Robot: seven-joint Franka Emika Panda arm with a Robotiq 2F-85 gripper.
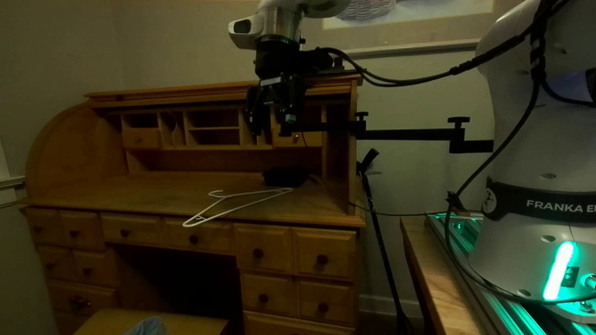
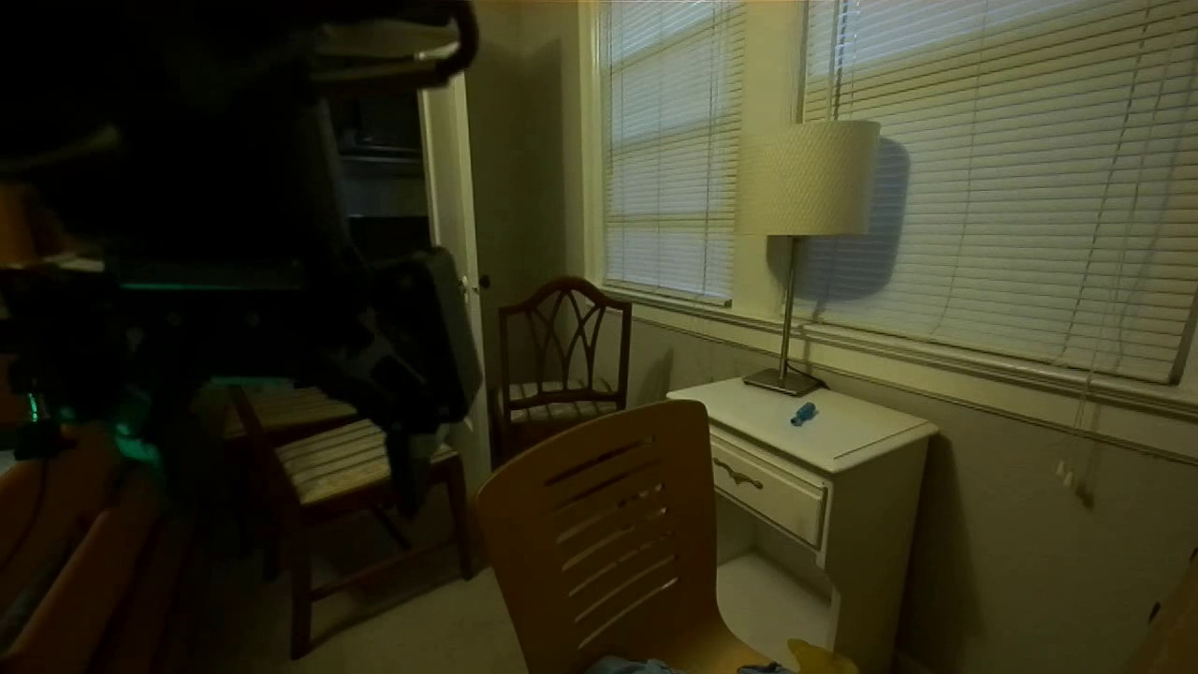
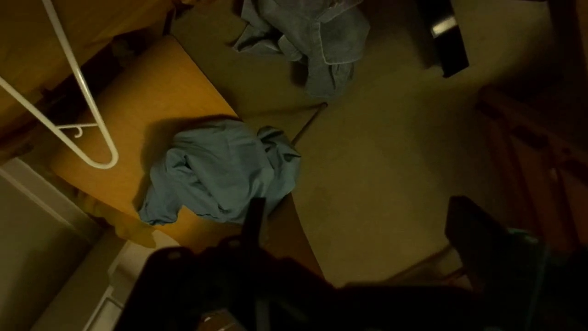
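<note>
A white hanger point(image 1: 237, 207) lies on the wooden roll-top desk, one end reaching over the front edge; part of the hanger point(image 3: 82, 82) shows at the upper left of the wrist view. On the chair seat point(image 3: 184, 71) rests a crumpled blue cloth point(image 3: 220, 171). My gripper point(image 1: 274, 125) hangs high in front of the desk's cubbyholes, well above the hanger. In the wrist view its dark fingers stand wide apart, and the gripper is open with floor and the edge of the chair seat seen between them.
A grey-blue garment point(image 3: 336, 38) lies on the floor beyond the chair. A black camera arm point(image 1: 413, 134) juts across the desk's right side, and a small black box point(image 1: 286, 177) sits on the desktop. The desktop's left half point(image 1: 123, 192) is clear.
</note>
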